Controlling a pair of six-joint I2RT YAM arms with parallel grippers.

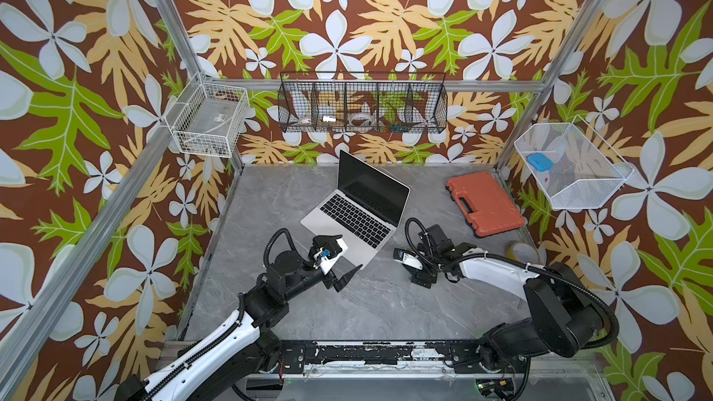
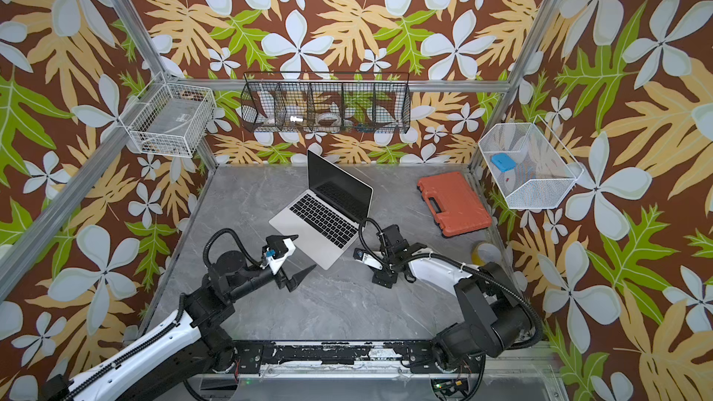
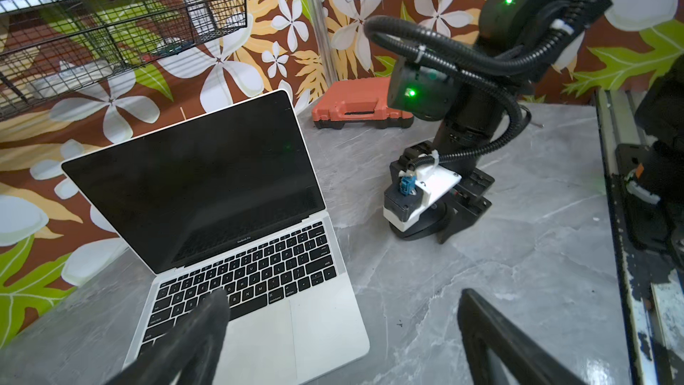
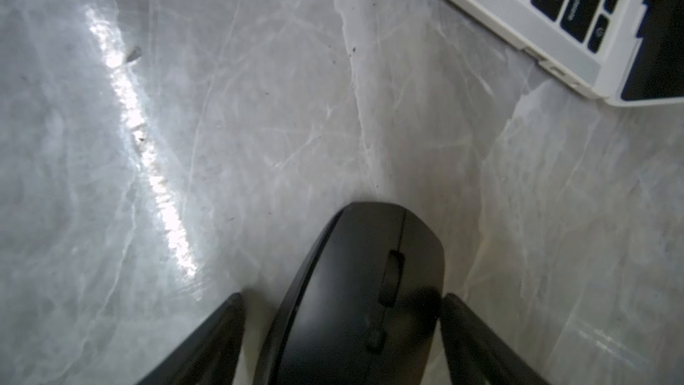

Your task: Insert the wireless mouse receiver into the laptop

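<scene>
The open laptop (image 1: 359, 215) stands mid-table, its screen raised; its side edge with ports (image 4: 545, 60) shows in the right wrist view. A black mouse (image 4: 363, 292) lies on the table beside it. My right gripper is part open around the mouse, one finger on each side; the right finger (image 4: 456, 313) looks close to its flank, and I cannot tell whether it touches. Over the laptop's front edge, my left gripper stands open with nothing between its fingers. No wireless receiver can be made out.
An orange case (image 1: 485, 204) lies at the back right, and a roll of tape (image 2: 486, 253) sits near the right edge. Wire baskets (image 1: 362, 106) hang on the back wall. The table's front strip is clear.
</scene>
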